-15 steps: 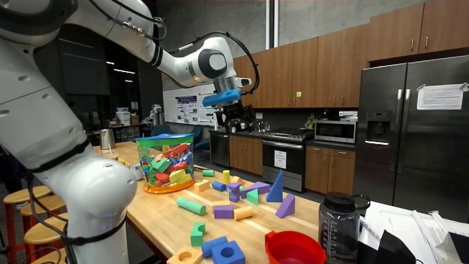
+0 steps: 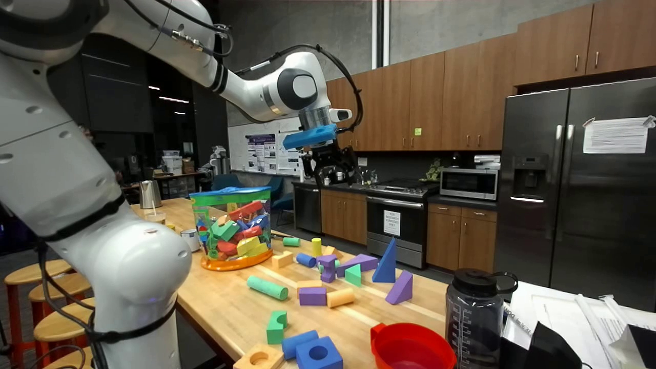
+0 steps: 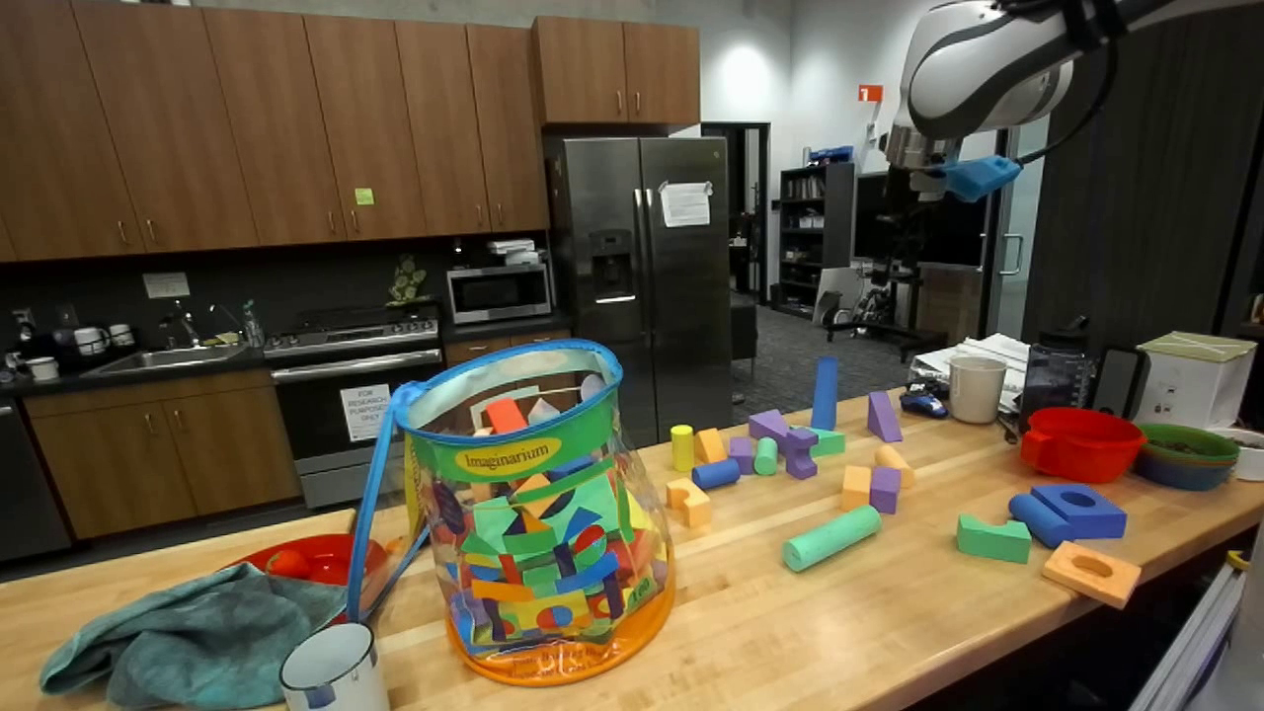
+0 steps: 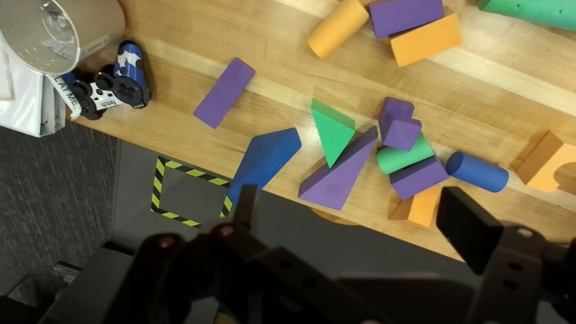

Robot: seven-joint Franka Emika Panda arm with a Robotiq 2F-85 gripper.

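Observation:
My gripper is open high above the table, its dark fingers wide apart with nothing held between them. Below it in the wrist view lie loose blocks: a tall blue wedge (image 4: 264, 159), a green triangle (image 4: 335, 129), a long purple wedge (image 4: 343, 170) and a lone purple block (image 4: 224, 92). A green cylinder (image 4: 405, 155) touches purple blocks, with a blue cylinder (image 4: 477, 171) at their right. An orange cylinder (image 4: 338, 28) lies near a purple block (image 4: 406, 15) and an orange block (image 4: 426, 40).
A clear bag (image 3: 551, 545) full of blocks stands on the table (image 3: 758, 628). At the other end are a red bowl (image 3: 1084, 440), a beige cup (image 3: 976, 389), a dark bottle (image 2: 473, 316) and a game controller (image 4: 129, 75). Bare wood shows between the bag and the green rod (image 3: 831, 538).

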